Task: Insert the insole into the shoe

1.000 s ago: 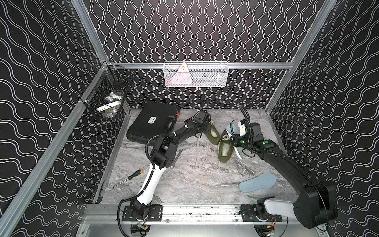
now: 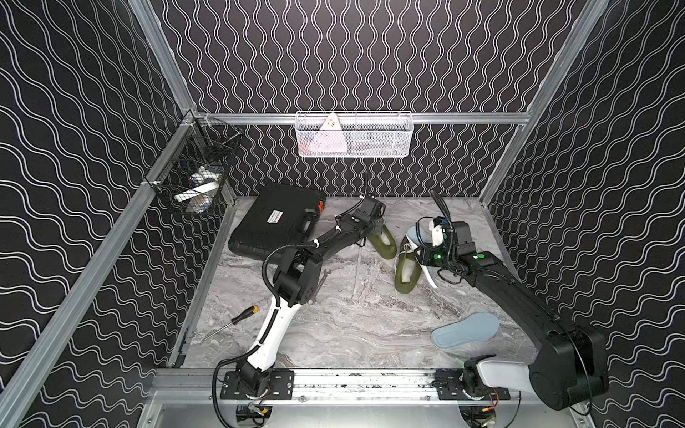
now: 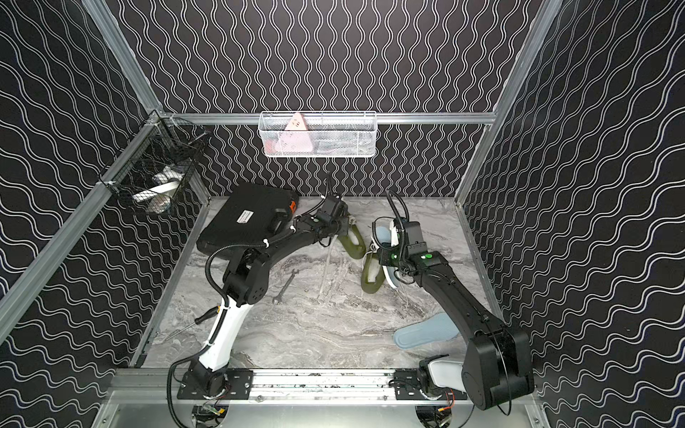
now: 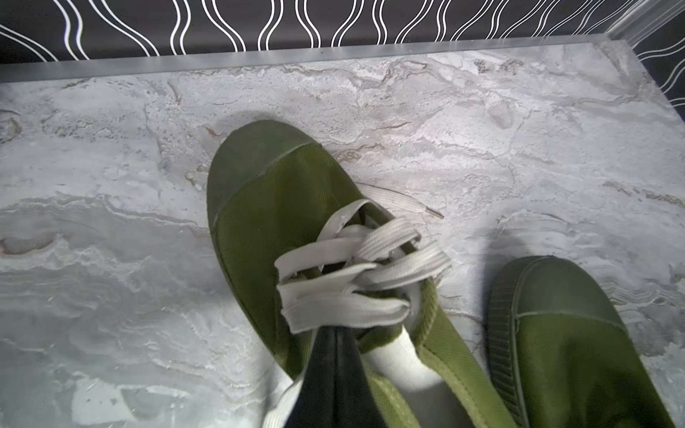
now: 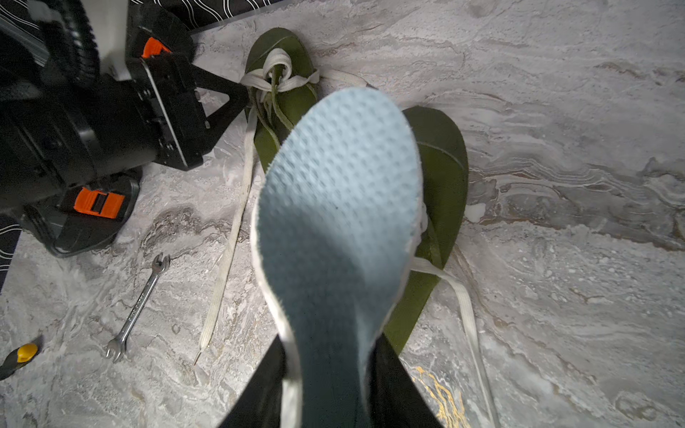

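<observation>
Two green canvas shoes with white laces stand on the marble table: the back shoe (image 4: 257, 185) and the front shoe (image 4: 556, 335). My left gripper is shut at the back shoe's laces, nothing visible between its fingers. My right gripper is shut on a light blue insole (image 5: 339, 185) with white edges, held above the shoes and partly hiding them in the right wrist view. A second blue insole (image 2: 465, 329) lies flat at the front right.
A black case (image 2: 267, 221) lies back left. A wrench (image 5: 139, 306) and a screwdriver (image 2: 232, 321) lie on the left. A white wire basket (image 2: 385, 135) hangs on the back wall. The front middle of the table is clear.
My left gripper has moved slightly toward the back right at the back shoe. The right arm and the insole it holds look almost unchanged.
</observation>
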